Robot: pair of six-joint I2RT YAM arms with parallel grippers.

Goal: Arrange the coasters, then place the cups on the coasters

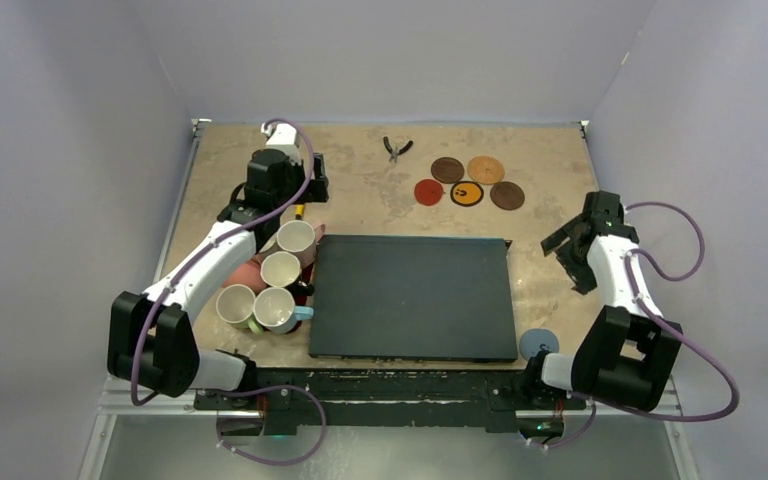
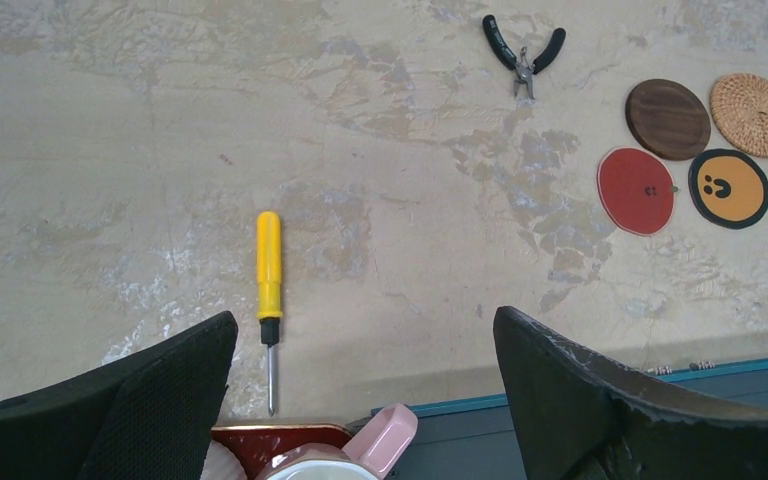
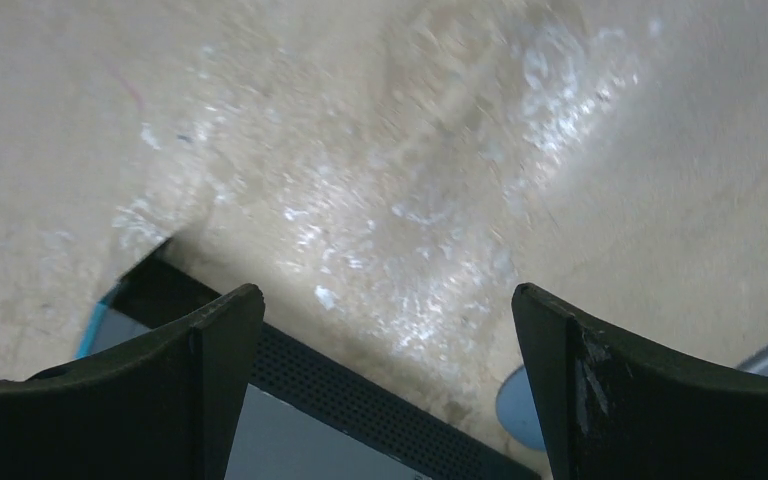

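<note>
Several cups stand together at the left of the table, among them a pink one, one with a black handle, a blue-handled one and a green-handled one. Beyond the dark board lies a group of coasters, including a red coaster, an orange paw coaster and a woven one. A blue coaster lies at the front right. My left gripper is open above the table behind the cups, with nothing between its fingers. Open and empty, my right gripper hangs at the right side.
A large dark board fills the middle front. In the left wrist view a yellow screwdriver lies under the left gripper. Pliers rest at the back. The table between pliers and board is bare.
</note>
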